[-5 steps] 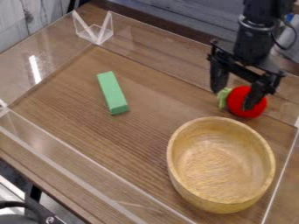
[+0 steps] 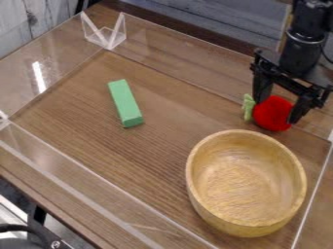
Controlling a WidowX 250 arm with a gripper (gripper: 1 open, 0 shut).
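My gripper [image 2: 282,92] is at the right of the table, open, its fingers just above and around the top of a red round object [image 2: 274,116]. A small green piece [image 2: 248,108] lies just left of the red object. Whether the fingers touch the red object I cannot tell.
A large yellow bowl [image 2: 247,224] fills the lower right. A green block [image 2: 125,103] lies at the left. A clear plastic holder [image 2: 101,29] stands at the back left. The middle of the table [image 2: 169,136] is bare.
The gripper has moved right, over the red object. The red object has not shifted.
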